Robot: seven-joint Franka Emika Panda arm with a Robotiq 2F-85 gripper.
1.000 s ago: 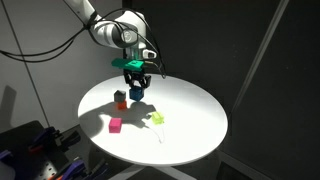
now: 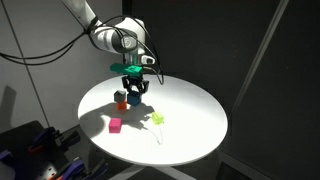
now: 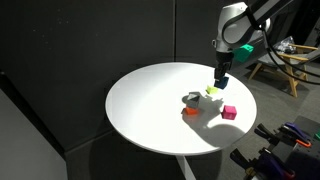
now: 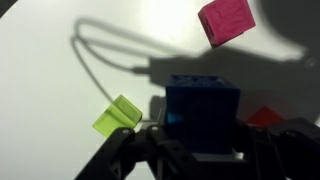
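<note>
A dark blue block (image 4: 201, 108) sits between the fingers of my gripper, which is shut on it. Exterior view 1 shows this blue block (image 2: 133, 98) under the gripper (image 2: 134, 88), over the back left part of the round white table. Exterior view 2 has the block (image 3: 221, 82) at the right, below the arm. Whether its underside touches anything cannot be made out. An orange-red block (image 2: 121, 106) and a grey block (image 2: 119, 96) are close beside it. In the wrist view the red block (image 4: 265, 117) is partly covered.
A pink block (image 2: 115, 126) lies toward the table's front left. Apart from it is a yellow-green piece (image 2: 157, 118), which shows an open, angular shape in the wrist view. Much of the white tabletop (image 2: 195, 125) on the right is bare.
Over the last second the gripper and the blue block have come slightly down and a little to the left in exterior view 1. The other blocks have stayed put.
</note>
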